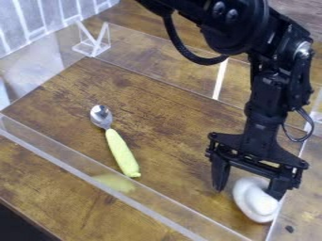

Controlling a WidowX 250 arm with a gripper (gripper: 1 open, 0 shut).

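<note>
My black gripper (251, 173) stands open at the lower right, its fingers spread just above and partly over a white, rounded object (257, 203). Whether the fingers touch it is unclear. A spoon (102, 119) with a pale yellow-green, elongated handle lies on the wooden surface to the left, well apart from the gripper.
A clear low barrier (51, 135) borders the wooden area (94, 188). A small clear bracket (92, 42) stands at the upper left. The middle and upper left of the surface are otherwise free.
</note>
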